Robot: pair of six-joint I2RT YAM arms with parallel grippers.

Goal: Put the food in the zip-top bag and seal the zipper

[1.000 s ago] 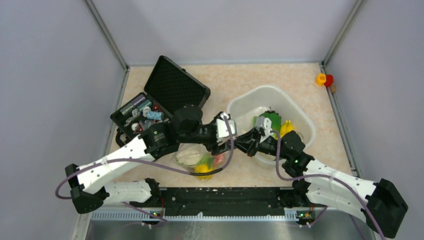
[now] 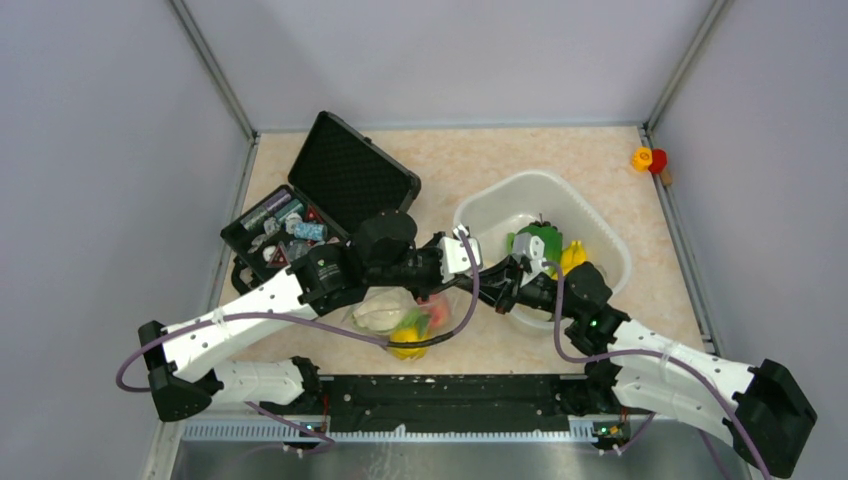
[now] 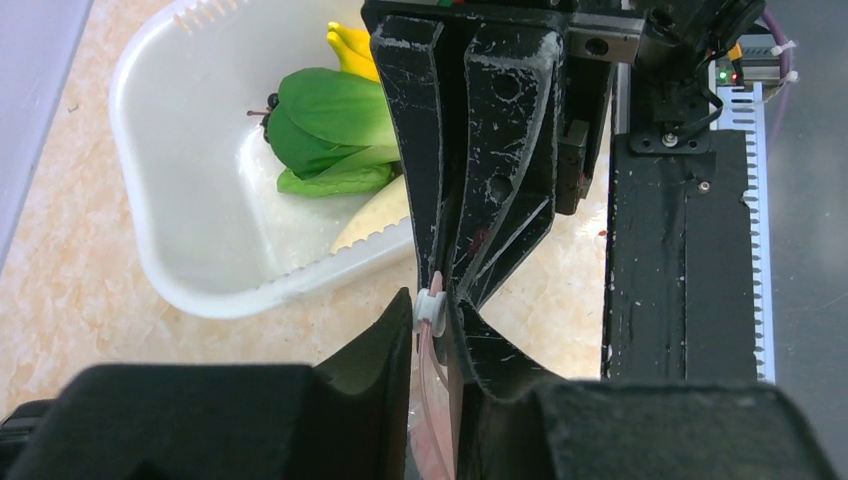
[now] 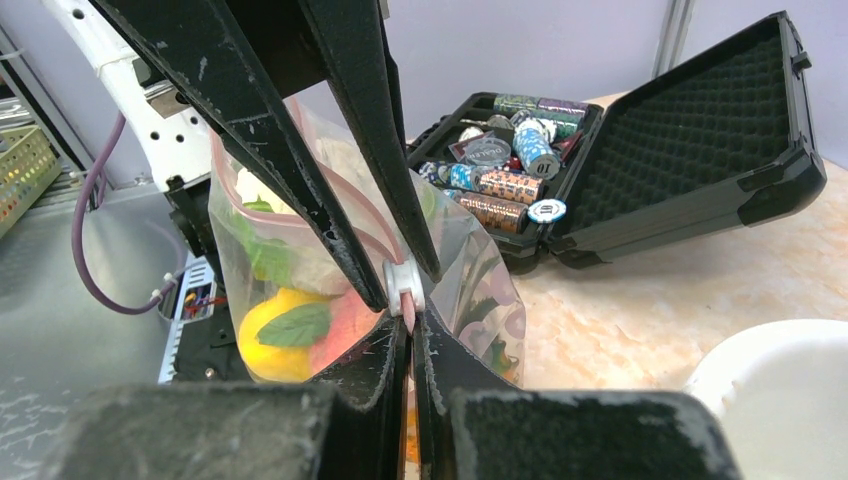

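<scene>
A clear zip top bag [image 4: 255, 225] with a pink zipper strip stands upright, bulging with food, including a yellow piece [image 4: 275, 325]. The same bag shows under my left arm in the top view. A white zipper slider [image 3: 430, 312] sits close to the strip's end. In the right wrist view my left gripper straddles that slider, its fingers part open with a gap around it. Below the slider, my right gripper is shut on the thin strip end. In the top view the arms hide both sets of fingertips.
A white bin [image 2: 490, 205] at the right holds a green vegetable [image 2: 545, 235] and a yellow one [image 2: 573, 256]. An open black case [image 2: 350, 165] lies at the back left. Between case and bin, the table's back is clear.
My left gripper has shifted slightly right, toward the right gripper, over the last second. The right arm and the bag look almost unmoved.
</scene>
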